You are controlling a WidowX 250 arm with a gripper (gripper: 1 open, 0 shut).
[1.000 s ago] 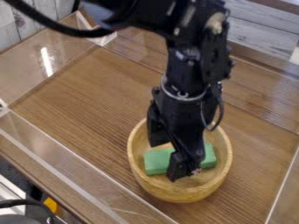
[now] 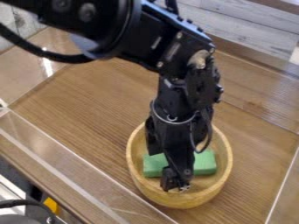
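Observation:
A green block (image 2: 201,162) lies inside a round wooden bowl (image 2: 138,175) in the lower middle of the view. My black gripper (image 2: 169,158) reaches down into the bowl over the block, its fingers hiding the middle of it. Whether the fingers touch or hold the block I cannot tell.
The wooden table (image 2: 82,105) is bare to the left of the bowl and behind it. A pale plank wall (image 2: 251,44) stands at the back. At the lower left are the table's clear-covered edge, a dark cable and a small yellow object (image 2: 51,205).
The arm has shifted slightly left, and the two fingers, wider apart a second ago, have drawn closer together over the block.

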